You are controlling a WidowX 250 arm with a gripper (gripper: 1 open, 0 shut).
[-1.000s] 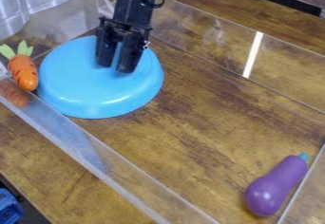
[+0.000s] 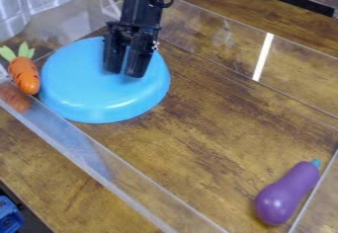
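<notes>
My black gripper point(image 2: 128, 51) reaches down from the top over a light blue round lid or bowl point(image 2: 99, 96), its fingers resting at that object's upper middle. Whether they are open or shut, or hold anything, I cannot tell. A toy carrot point(image 2: 24, 74) with green leaves lies left of the blue object. A purple eggplant point(image 2: 286, 195) lies at the lower right.
A clear plastic wall point(image 2: 99, 168) runs along the lower left of the wooden surface. A blue object point(image 2: 7, 217) sits outside it at the bottom left corner. The middle of the surface is clear.
The upper part of my arm has shifted slightly to the right. The blue object, carrot and eggplant look unmoved.
</notes>
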